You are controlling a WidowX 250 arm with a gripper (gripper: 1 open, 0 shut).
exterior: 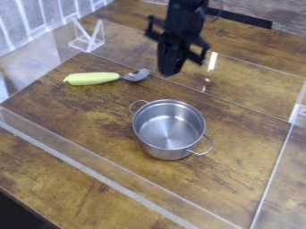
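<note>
My dark gripper (173,55) is raised at the top middle of the camera view, blurred, above the wooden table and apart from the objects below; its fingers look close together, with nothing visible between them. A steel pot (169,127) with two wire handles stands empty on the table at the centre. To its upper left lies a pale yellow-green elongated object (93,79), with a metal spoon-like piece (138,74) at its right end.
Clear plastic walls (48,125) border the work area on the wooden table. A clear plastic stand (86,41) sits at the upper left. The table right of the pot is bare.
</note>
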